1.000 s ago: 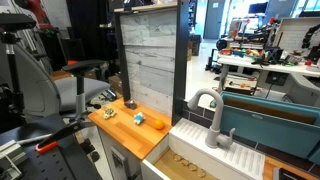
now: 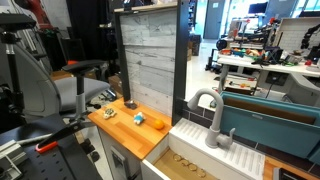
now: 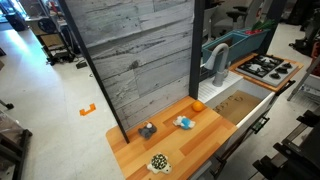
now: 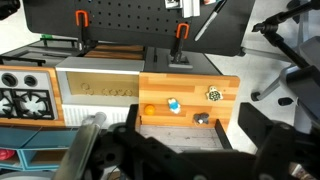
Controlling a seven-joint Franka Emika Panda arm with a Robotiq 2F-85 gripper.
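My gripper shows as two dark, blurred fingers [image 4: 116,148] low in the wrist view. They stand wide apart, with nothing held between them. Beyond them lies a wooden counter [image 4: 190,82] bearing a few small things. These are an orange ball-like fruit [image 4: 150,109], a blue-and-white item [image 4: 174,104], a dark grey item [image 4: 201,118] and a pale, dark-spotted item [image 4: 214,94]. In the second exterior view the orange fruit [image 3: 197,106] is nearest the sink, and the spotted item [image 3: 159,162] is at the opposite end. I cannot make out the gripper in either exterior view.
A white sink [image 2: 197,154] with a tall grey faucet [image 2: 215,110] adjoins the counter. A stovetop [image 3: 268,67] lies past it. Behind the counter rises a grey plank panel [image 3: 150,60]. Bare wood separates the small items.
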